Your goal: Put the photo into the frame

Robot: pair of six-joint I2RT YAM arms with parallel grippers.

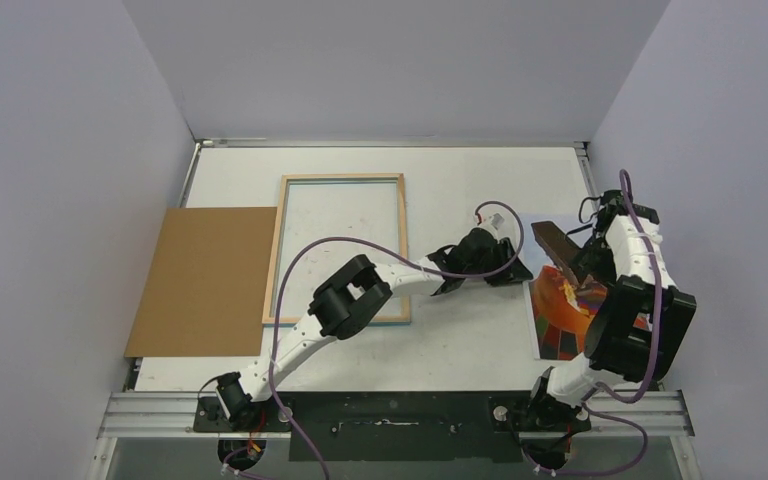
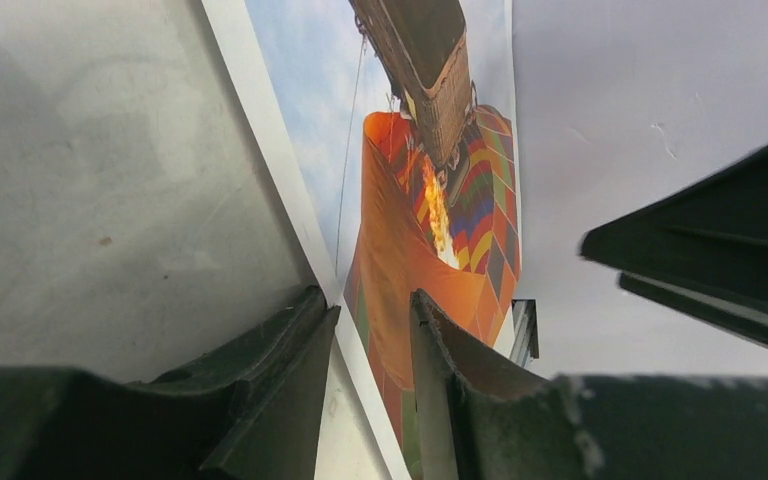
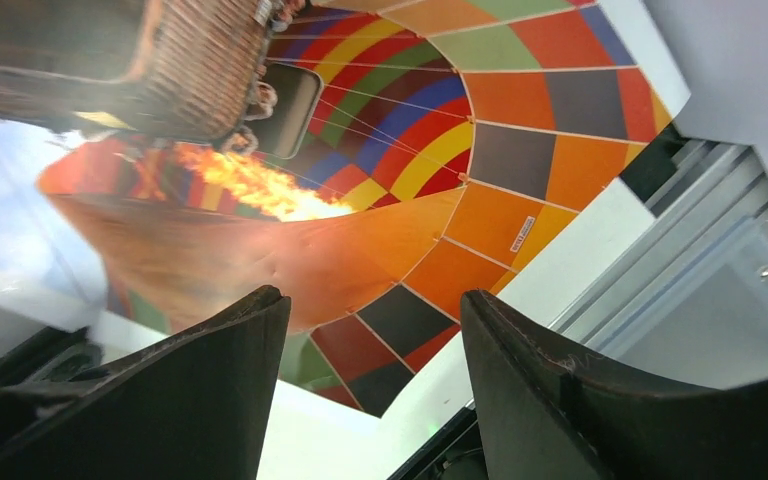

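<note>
The photo, a hot-air balloon print with a white border, lies at the right of the table, partly hidden under the right arm. The wooden frame lies left of centre, partly covered by the left arm. My left gripper is part open at the photo's left border. One finger stands by that edge and the other is over the print; no firm grip shows. Above the photo's near part, my right gripper is open, its fingers apart, with the photo's corner visible beyond and between them.
A brown board lies flat at the left. The grey wall stands close along the photo's right side. White table is bare between the frame and the photo.
</note>
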